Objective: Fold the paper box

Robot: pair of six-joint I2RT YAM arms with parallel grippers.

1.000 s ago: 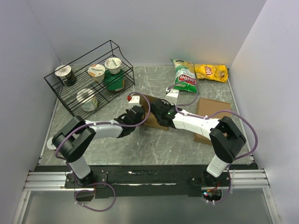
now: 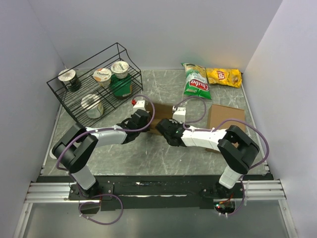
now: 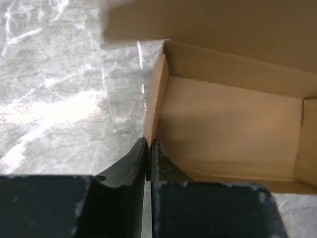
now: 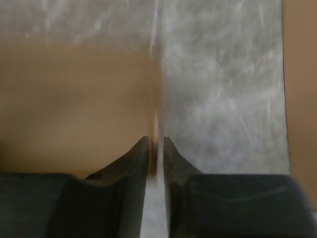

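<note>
A brown paper box stands between my two arms in the middle of the table, partly hidden by them in the top view. In the left wrist view its open tray shows, with a large raised panel beyond. My left gripper is shut on the box's left side wall. My right gripper is part open at the box's right edge; that view is blurred, and whether anything lies between its fingers is unclear.
A cardboard box lies at the right. A green chip bag and a yellow bag lie at the back. A wire rack with several cups fills the back left. The front of the table is clear.
My left gripper has moved slightly left, and the box's visible part with it. The right arm's gripper has shifted a little left and downward in the top view.
</note>
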